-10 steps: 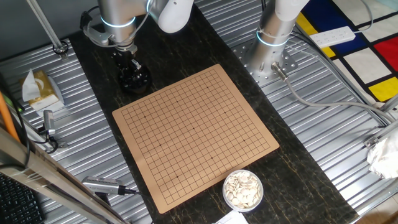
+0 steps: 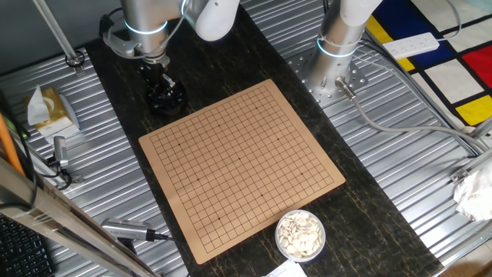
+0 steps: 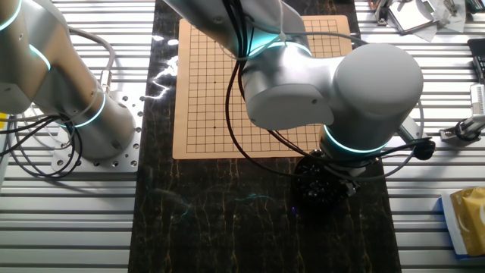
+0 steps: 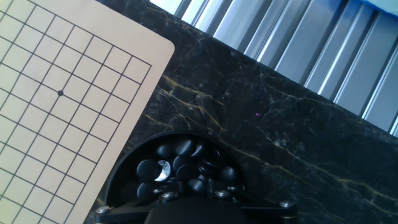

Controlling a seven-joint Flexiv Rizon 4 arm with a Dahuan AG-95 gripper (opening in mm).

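Note:
My gripper [image 2: 164, 83] points down at the black bowl [image 2: 160, 105], which stands on the dark table just off one corner of the board. In the wrist view, round black stones [image 4: 180, 163] lie heaped in the bowl, one of them with a bright glare. The dark gripper covers the near part of the bowl there; black on black hides its fingertips and whatever may be between them. The wooden Go board [image 2: 240, 168] lies flat with no stones on its grid. White stones [image 2: 300, 235] fill a clear round container beyond the board's opposite edge.
My own arm's base [image 2: 330, 73] stands at the table's right side. A tissue box [image 2: 55, 115] sits on the ribbed metal surface to the left. Cables [image 3: 235, 98] hang along my arm. Dark tabletop [image 3: 220, 220] beside the bowl is clear.

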